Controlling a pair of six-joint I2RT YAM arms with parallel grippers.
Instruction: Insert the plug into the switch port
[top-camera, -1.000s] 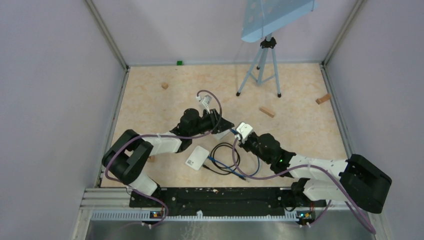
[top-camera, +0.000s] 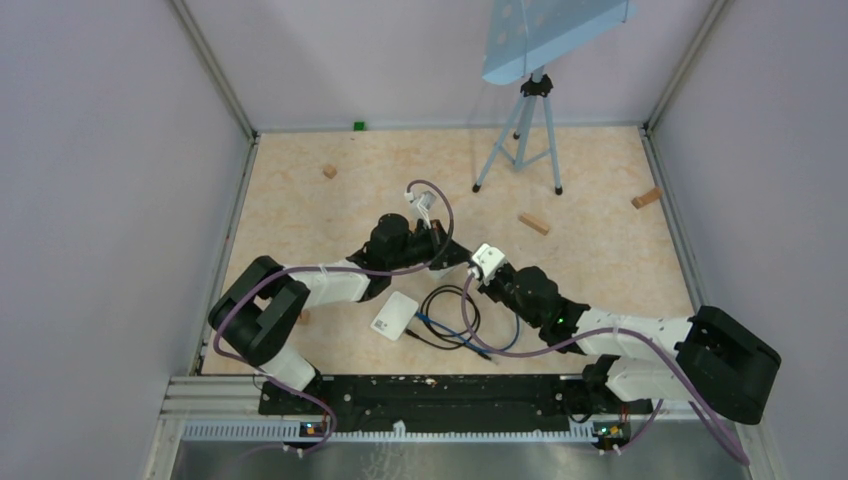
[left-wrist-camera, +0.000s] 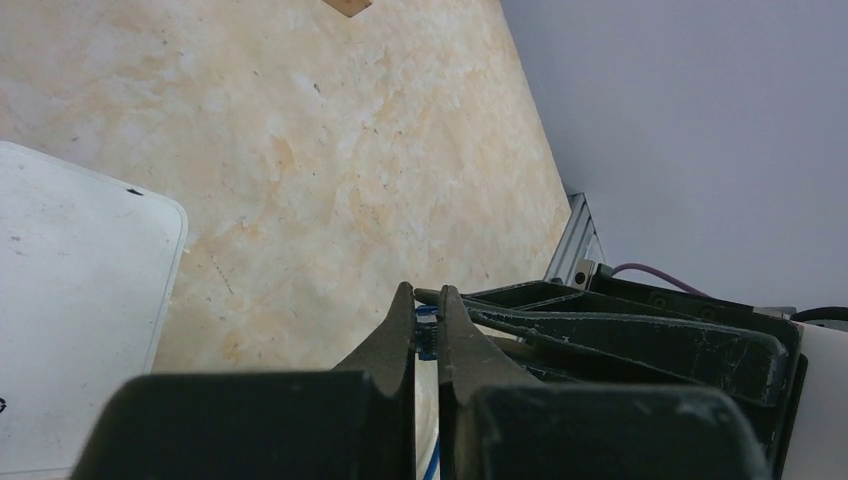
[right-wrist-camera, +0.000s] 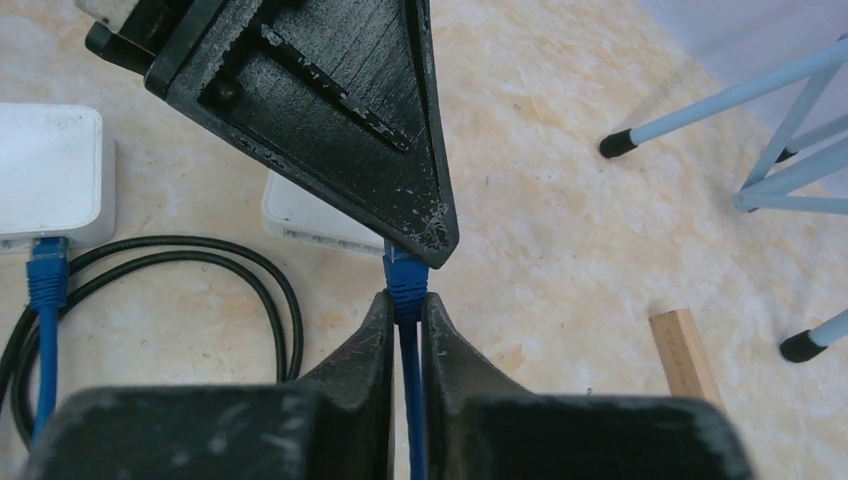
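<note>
Between the tips of my left gripper is the blue plug (left-wrist-camera: 427, 340), and the fingers are shut on it. In the right wrist view, the fingers of my right gripper stand a narrow gap apart on either side of the ribbed plug boot (right-wrist-camera: 407, 282). Whether they press on it cannot be told. The blue cable (right-wrist-camera: 412, 400) runs down between them. Behind the left fingers (right-wrist-camera: 385, 190) lies a white switch box (right-wrist-camera: 310, 212), partly hidden. Another white box (right-wrist-camera: 50, 180) has a blue plug (right-wrist-camera: 47, 275) in its right edge.
Coiled black cable (top-camera: 440, 300) lies in front of the meeting grippers, with blue cable across it. A tripod (top-camera: 525, 140) stands at the back, and a wooden block (top-camera: 534, 223) lies in front of it. The table's left rear is mostly clear.
My left gripper has shifted slightly right, closing the gap to the right gripper, where more blue showed before. The right arm stays nearly still.
</note>
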